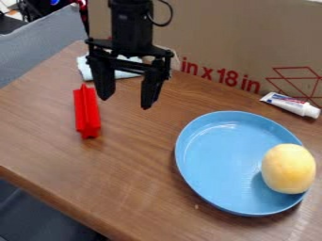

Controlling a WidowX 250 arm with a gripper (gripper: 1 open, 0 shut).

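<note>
My black gripper (pixel 128 87) hangs open above the back left of the wooden table, nothing between its fingers. A red bar-shaped object (pixel 87 115) lies just left of and below it. A white folded cloth (pixel 87 68) is partly hidden behind the gripper. A blue plate (pixel 214 165) holds a pale yellow round object (pixel 288 170) on its right side. A white toothpaste tube (pixel 292 104) lies at the back right.
A cardboard box (pixel 233 38) stands along the back. A grey padded surface (pixel 32 61) is beyond the left edge. The middle and front left of the table (pixel 138 174) are bare.
</note>
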